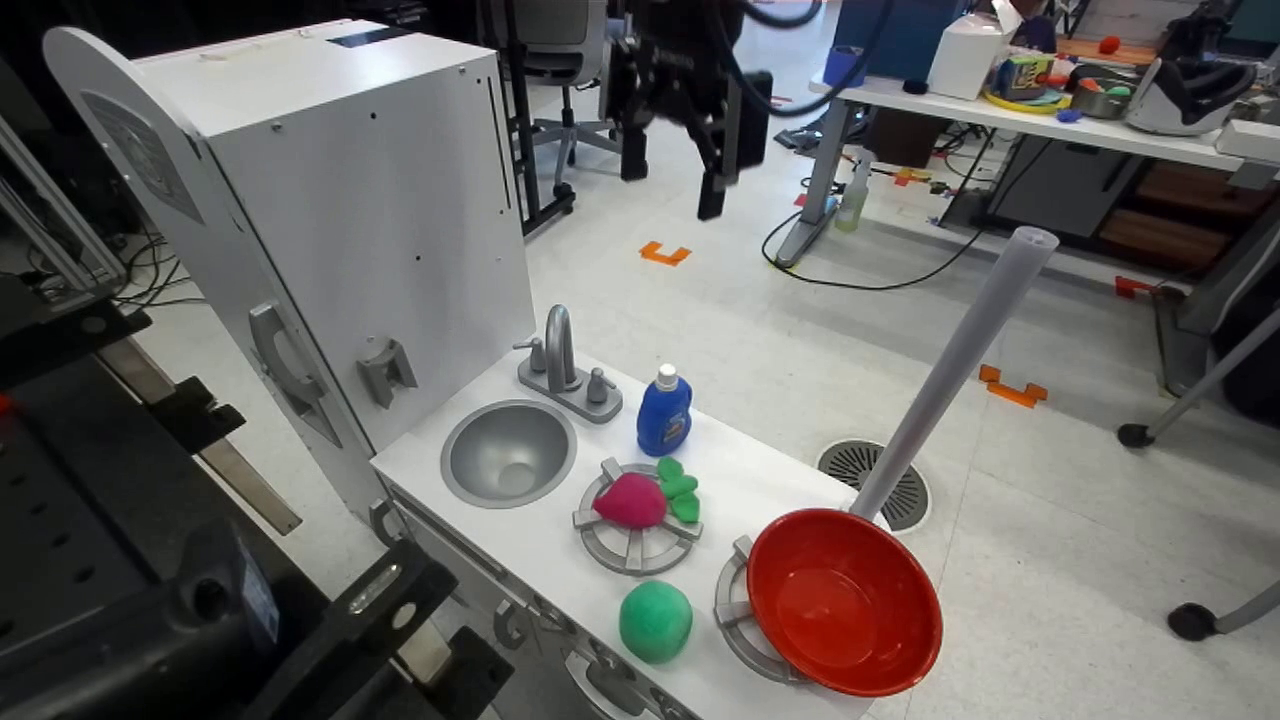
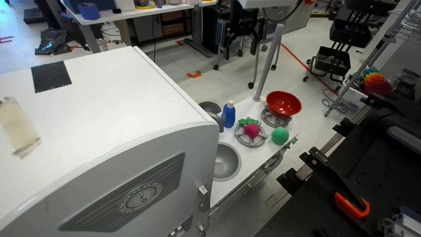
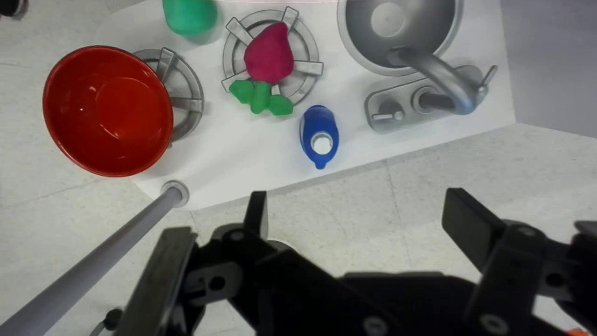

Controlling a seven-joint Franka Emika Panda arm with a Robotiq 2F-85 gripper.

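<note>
High above the toy counter's back edge, my gripper stands open with nothing between its fingers; it also shows near the top of exterior view 1 as a dark gripper (image 1: 679,198). A blue bottle with a white cap (image 3: 319,129) stands upright on the counter. The pink beet with green leaves (image 3: 269,53) lies on one grey burner (image 1: 636,558). A red bowl (image 1: 843,606) rests tilted on the other burner (image 3: 187,103). In front of the burners sits a green ball-like toy (image 1: 656,622), cut by the top edge in the wrist view.
A grey sink (image 1: 509,456) with a raised faucet (image 1: 559,348) lies beside the tall white toy fridge (image 1: 396,228). At the counter's other back corner a grey post (image 1: 954,372) rises. Bare counter shows around the bottle.
</note>
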